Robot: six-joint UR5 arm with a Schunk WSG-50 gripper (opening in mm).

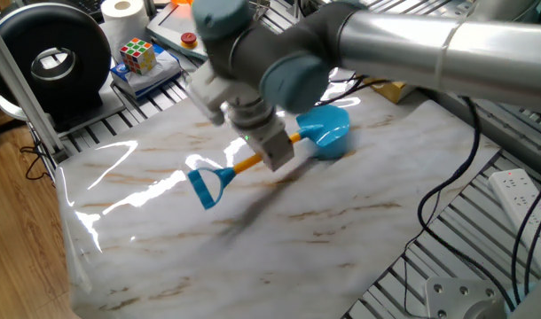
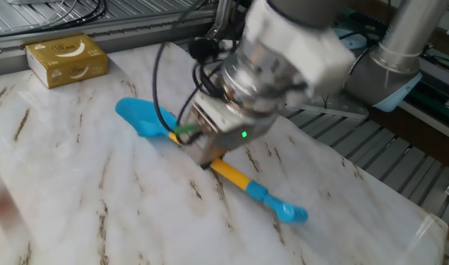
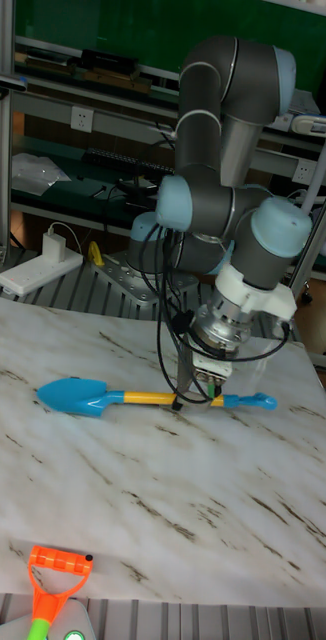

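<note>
A toy shovel with a blue blade, a yellow shaft and a blue D-shaped handle is in my gripper. The fingers are shut around the middle of the yellow shaft. In exterior view 1 the shovel's dark shadow lies apart from it, so it hangs above the marble-patterned table cover. Seen from exterior view 2, the blade extends to the left of the gripper and the handle to the right. The gripper's body partly hides the shaft.
A gold tissue box stands at the table's edge. An orange-handled toy lies beyond the near edge in exterior view 3. A Rubik's cube and paper roll are off the cover. Black cables hang from the arm. Most of the cover is bare.
</note>
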